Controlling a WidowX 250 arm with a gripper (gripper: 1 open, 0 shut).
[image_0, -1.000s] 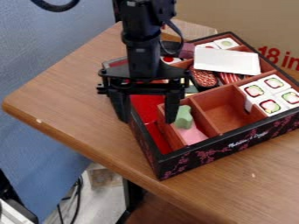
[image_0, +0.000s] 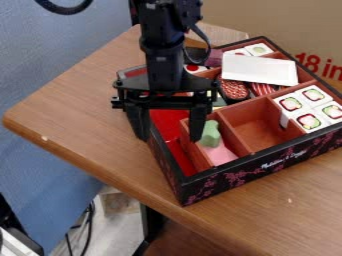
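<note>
The black robot gripper (image_0: 167, 118) hangs over the left part of a dark, pink-patterned bento box (image_0: 265, 158). Its two fingers are apart, above a red compartment, with no object clearly seen between them. A green piece (image_0: 210, 134) and a pink piece (image_0: 219, 154) sit in an orange compartment just right of the gripper. Sushi pieces with white rims (image_0: 315, 108) fill the right compartment, and red striped pieces (image_0: 261, 89) lie behind. A white rectangular lid or card (image_0: 258, 68) rests across the back compartments. The gripper hides part of the box's left side.
The wooden table (image_0: 80, 110) is bare to the left and in front of the box. A cardboard box (image_0: 287, 25) stands behind. The table's left edge drops to the floor, where cables lie.
</note>
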